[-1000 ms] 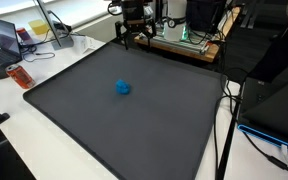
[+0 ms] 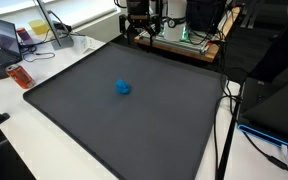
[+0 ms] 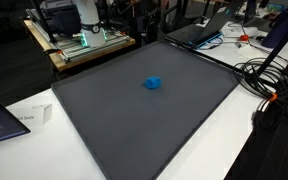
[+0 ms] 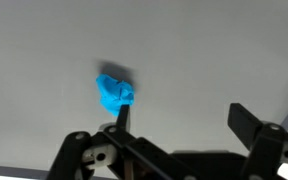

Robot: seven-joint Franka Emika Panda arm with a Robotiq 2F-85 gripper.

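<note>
A small crumpled bright blue thing, perhaps cloth, lies on the dark grey mat. In exterior view 2 the blue bundle sits towards the mat's far part, with bare surface all round it. From the wrist, my gripper hangs above the mat, its two black fingers spread wide and nothing between them. The blue bundle shows just beyond the left finger, off to the side of the gap and well below it. In exterior view 1 the dark arm is at the mat's far edge.
An orange-red can stands left of the mat, near a laptop. Black cables lie beside the mat in exterior view 2, and a small white box rests on the white table. Most of the mat is free.
At the far edge in exterior view 1, the dark gripper has shifted a little to the right and up. The blue bundle has stayed where it was.
</note>
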